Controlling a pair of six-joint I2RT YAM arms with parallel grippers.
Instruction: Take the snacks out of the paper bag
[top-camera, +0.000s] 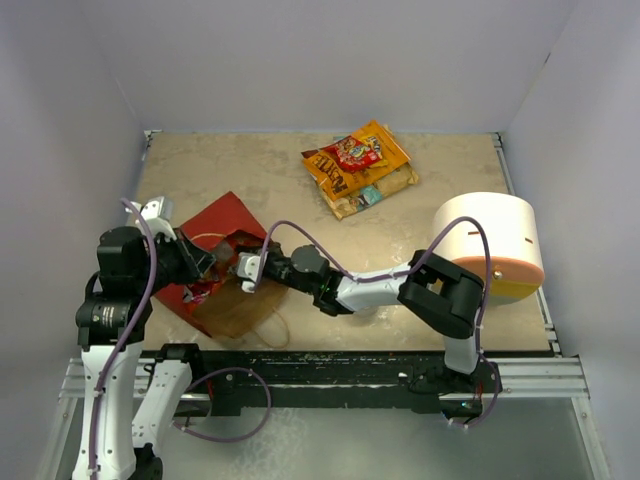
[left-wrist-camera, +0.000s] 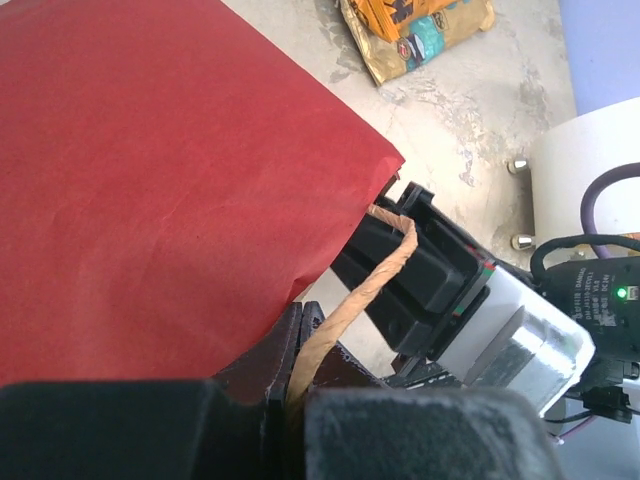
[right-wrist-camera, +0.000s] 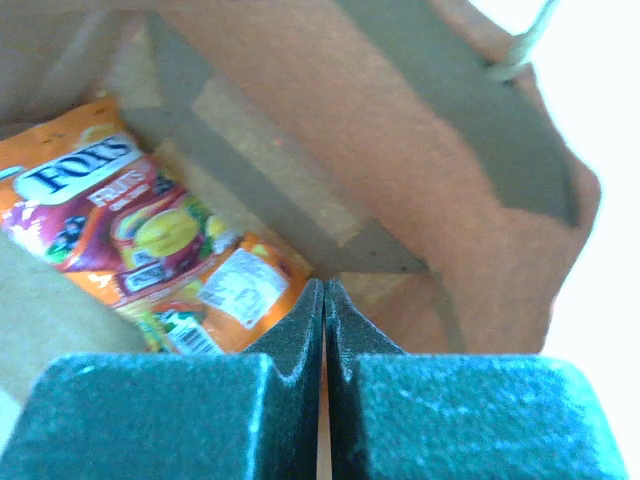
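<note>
The red paper bag (top-camera: 218, 215) lies at the table's left with its brown inside showing. My left gripper (top-camera: 208, 258) is shut at the bag's upper edge, the twisted handle (left-wrist-camera: 350, 310) running by its fingertips; whether it grips the handle is unclear. My right gripper (top-camera: 243, 264) is shut at the bag's mouth, nothing seen between its fingers. In the right wrist view an orange Foxs Fruits pack (right-wrist-camera: 150, 240) lies inside the bag, just beyond the fingertips.
An orange snack bag (top-camera: 340, 175) with a red pack on it lies atop a tan pack (top-camera: 375, 197) at the back middle. A white rounded box (top-camera: 483, 225) stands at the right. The back of the table is mostly clear.
</note>
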